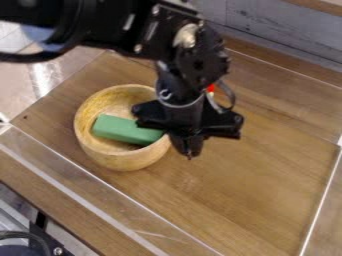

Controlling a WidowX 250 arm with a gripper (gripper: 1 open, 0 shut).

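Observation:
A wooden bowl [100, 149] sits on the left of the wooden table, with a green block [123, 130] lying inside it. My black gripper [190, 150] hangs at the bowl's right rim, its short fingertips close together and pointing down, with nothing seen between them. The gripper's body covers the bowl's upper right part.
Clear low walls edge the table on the left, front and right. A small red thing [211, 89] shows behind the gripper, mostly hidden. The right and front right of the table are clear.

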